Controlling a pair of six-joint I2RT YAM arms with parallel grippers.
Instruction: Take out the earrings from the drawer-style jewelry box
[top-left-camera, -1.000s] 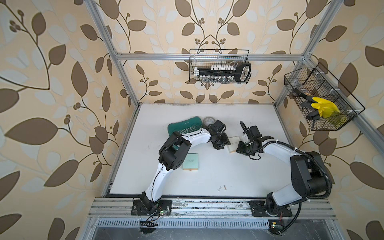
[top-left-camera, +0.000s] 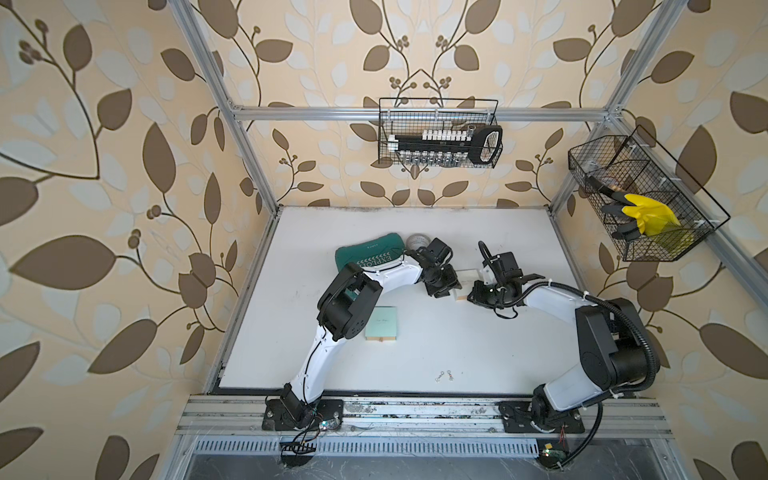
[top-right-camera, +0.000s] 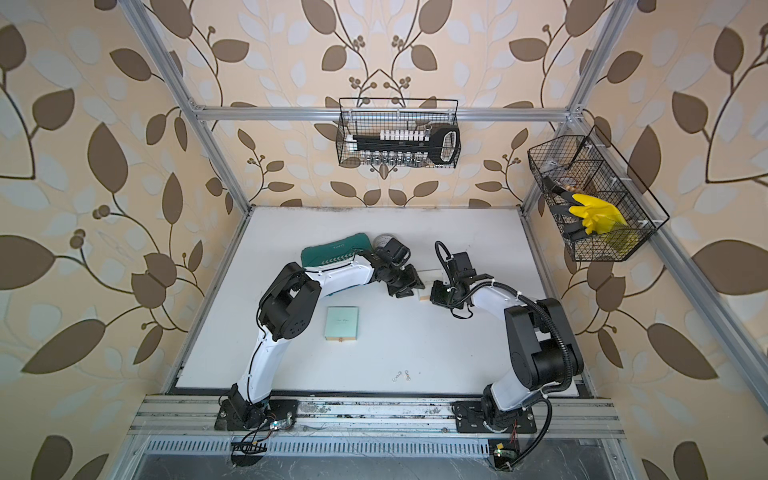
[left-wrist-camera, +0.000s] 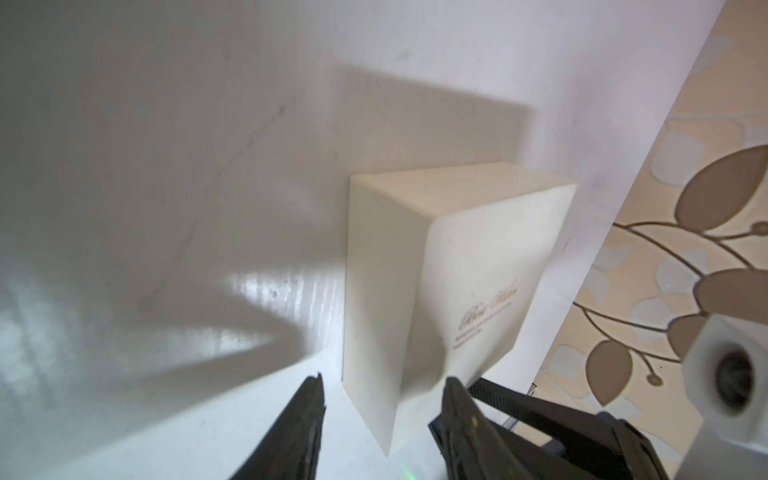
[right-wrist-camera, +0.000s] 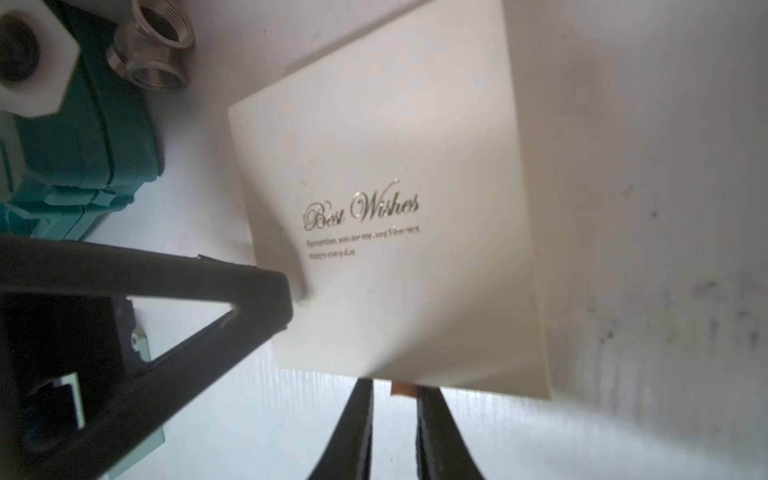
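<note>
A cream box printed "Best Wishes" (right-wrist-camera: 400, 144) lies on the white table (top-left-camera: 512, 352), between my two grippers, with a small orange tab peeking from its lower edge in the right wrist view. My left gripper is open at the box's left side, its fingertips apart with nothing visibly held. My right gripper has its fingertips a little apart at that edge, around the tab; whether it grips it I cannot tell. Small earring-like pieces (top-left-camera: 445, 375) lie near the table's front edge.
A mint box (top-left-camera: 381, 324) sits front left of the cream box. A teal case (top-left-camera: 368, 248) and metal fittings (right-wrist-camera: 156, 48) lie behind my left arm. Wire baskets hang on the back and right walls. The right front of the table is clear.
My right gripper has shifted slightly left, and the cream box has shifted slightly with it, toward my left gripper. The left arm is almost still.
</note>
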